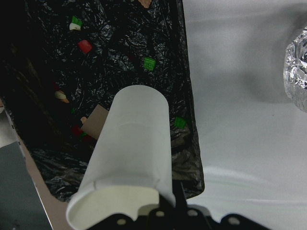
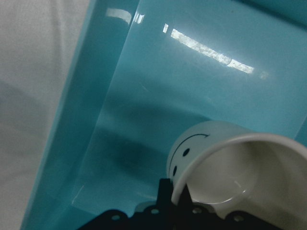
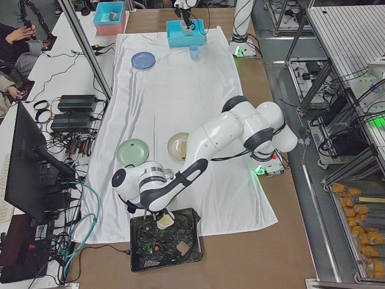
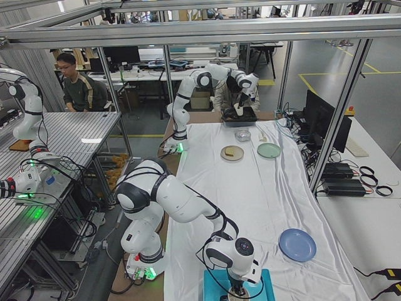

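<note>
My left gripper is shut on a white paper cup (image 1: 129,139), tilted over the black bag-lined bin (image 3: 195,253), which holds small scraps of red, green and brown (image 1: 98,120). My right gripper grasps the rim of a white mug with a drawn face (image 2: 201,132) inside a blue tray (image 2: 62,115). A crumpled foil item (image 1: 297,67) lies on the cloth beside the bin.
On the white cloth are a green plate (image 3: 132,150), a beige plate with a yellow item (image 4: 232,157), a blue plate (image 3: 143,60) and a small blue cup (image 3: 194,52). The middle is clear.
</note>
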